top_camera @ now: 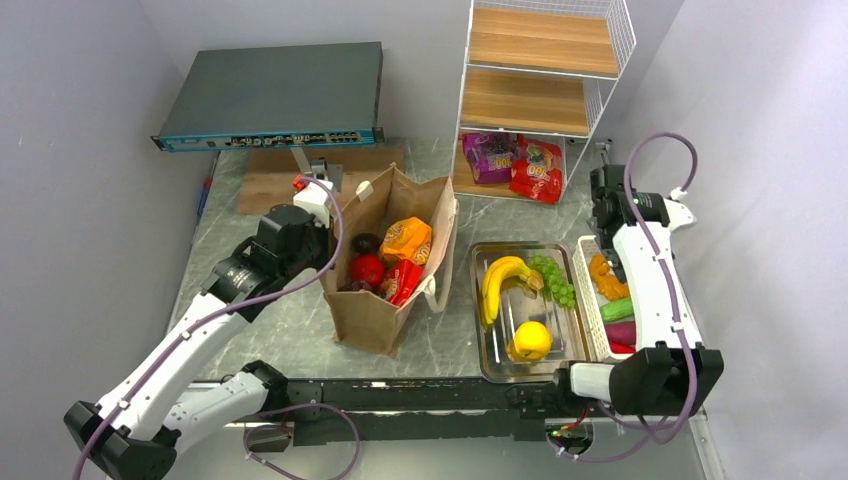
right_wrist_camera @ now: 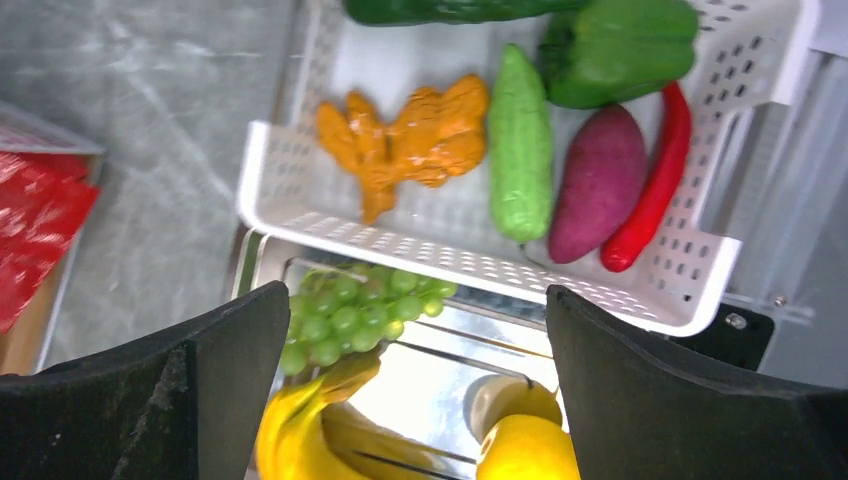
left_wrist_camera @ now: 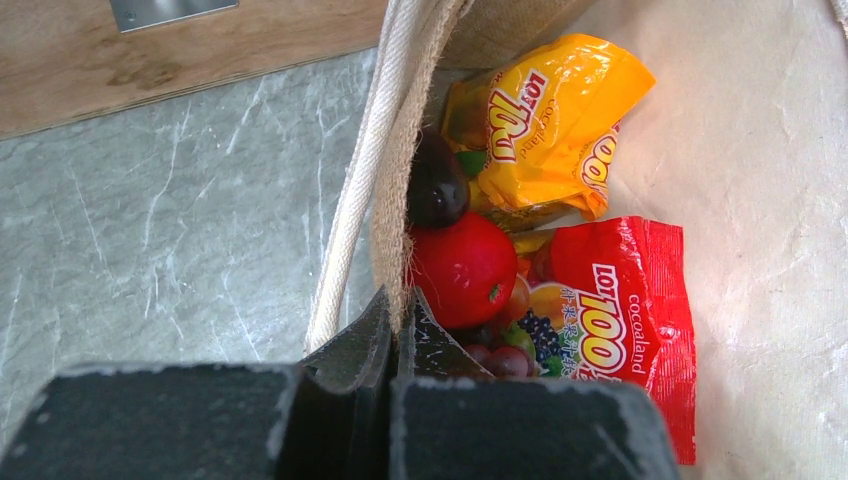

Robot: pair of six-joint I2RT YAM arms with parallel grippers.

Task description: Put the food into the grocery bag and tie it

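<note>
The brown grocery bag stands upright with its mouth wide. My left gripper is shut on the bag's left edge, beside the white cord handle. Inside the bag lie an orange snack packet, a red snack packet, a red tomato-like fruit and a dark round item. My right gripper is open and empty over the border between the white basket and the metal tray. Green grapes, bananas and a yellow fruit lie on that tray.
In the basket are an orange ginger-like item, a green cucumber-like item, a purple one, a red chili and green peppers. A shelf behind holds a purple packet and a red packet. Countertop between bag and tray is bare.
</note>
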